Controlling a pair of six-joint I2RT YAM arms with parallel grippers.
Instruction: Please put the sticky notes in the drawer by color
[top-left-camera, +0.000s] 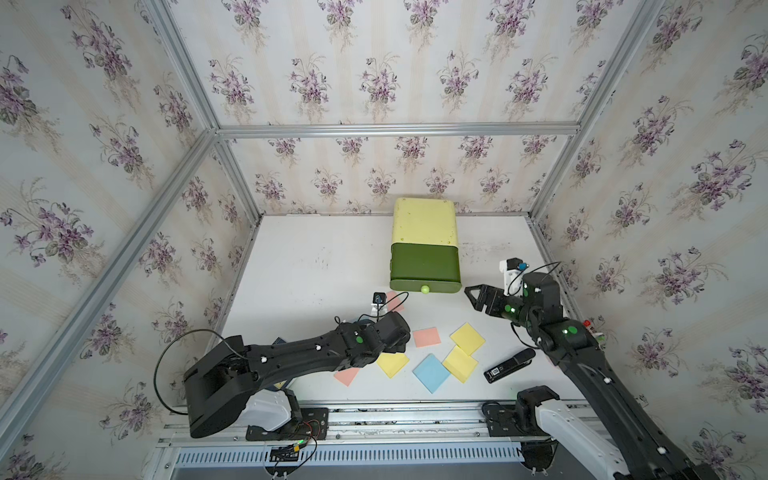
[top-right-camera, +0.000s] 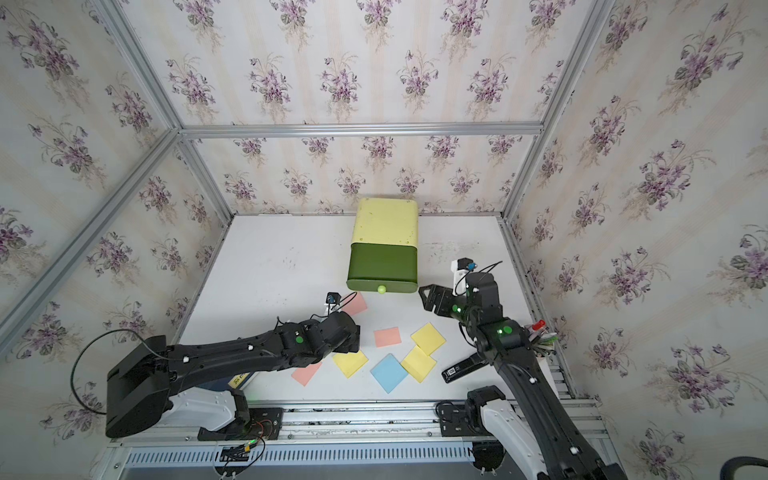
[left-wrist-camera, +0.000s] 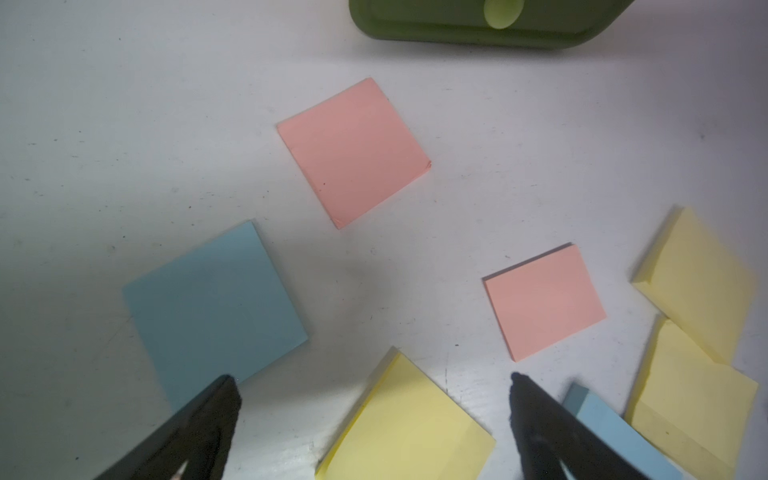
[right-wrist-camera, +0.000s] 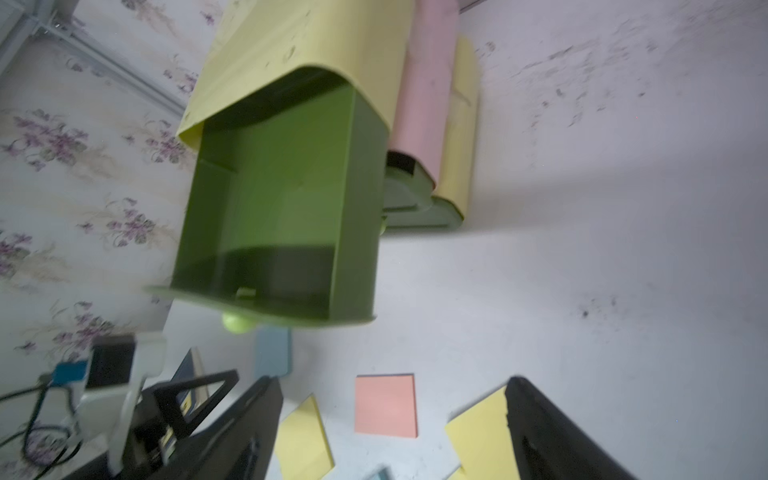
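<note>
The cabinet's green drawer (top-left-camera: 425, 264) is pulled out; its inside looks empty in the right wrist view. Several sticky note pads lie on the table: a pink pad (left-wrist-camera: 354, 152) in front of the drawer, another pink pad (top-left-camera: 426, 337), a blue pad (left-wrist-camera: 214, 300), a yellow pad (top-left-camera: 393, 364), two touching yellow pads (top-left-camera: 459, 364), a second blue pad (top-left-camera: 432, 373), and a pink one (top-left-camera: 346, 376) partly under the left arm. My left gripper is open above a yellow pad, nothing between its fingers. To the right of the drawer's front, my right gripper is open and empty.
Below the yellow top, the cabinet has a pink tier (right-wrist-camera: 424, 88) and a lower yellow tier (right-wrist-camera: 461, 128). A black object (top-left-camera: 509, 365) lies at the front right. The table's front left has a dark blue book and its far right a cup of pens.
</note>
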